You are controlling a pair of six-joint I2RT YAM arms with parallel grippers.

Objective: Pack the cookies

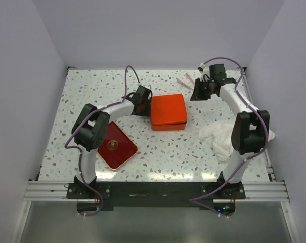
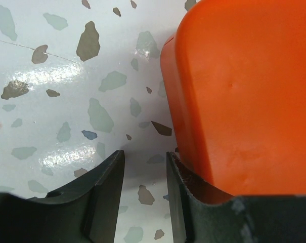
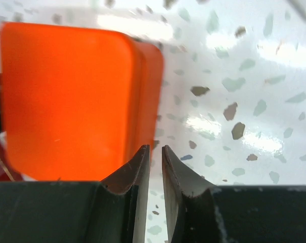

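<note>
An orange box (image 1: pixel 168 109) sits closed-looking at the middle of the speckled table, filling the right of the left wrist view and the left of the right wrist view. My left gripper is low at the box's left side, part open with nothing seen between its fingers. My right gripper is higher and to the right of the box, clear of it, its fingers a little apart and empty. No cookies can be made out.
A dark red tray or lid (image 1: pixel 120 152) lies at front left. A crumpled white cloth (image 1: pixel 218 136) is at the right. Thin pink sticks (image 1: pixel 184 83) lie at the back. The front middle is clear.
</note>
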